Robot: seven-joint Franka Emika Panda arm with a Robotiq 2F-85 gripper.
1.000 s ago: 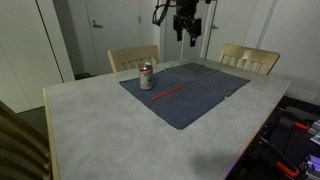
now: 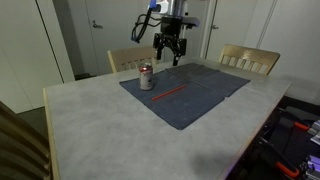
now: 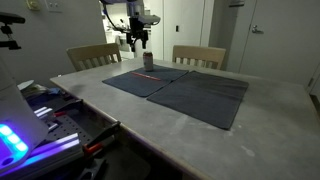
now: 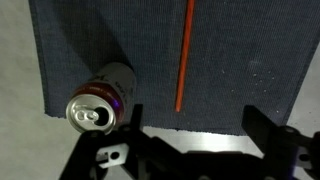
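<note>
A can (image 2: 146, 77) with a silver top stands upright on a dark cloth (image 2: 195, 108), near its far left part in exterior view 1. A thin red stick (image 2: 170, 91) lies flat on the same cloth, to the right of the can. My gripper (image 2: 169, 56) hangs open in the air above the far side of the table, apart from both. From the wrist view, the can (image 4: 108, 92) is at the left, by the left finger. The stick (image 4: 183, 65) runs lengthwise ahead of the open fingers, and nothing sits between the fingers.
Chairs stand around the table, two (image 3: 198, 57) behind it in exterior view 2. The white tabletop (image 2: 95, 125) is bare on the near left side in exterior view 1. Another stretch of dark cloth (image 3: 205, 92) lies flat and empty.
In exterior view 1 my gripper has moved left and lower, closer to the can and stick. The can, stick and cloth have stayed where they were.
</note>
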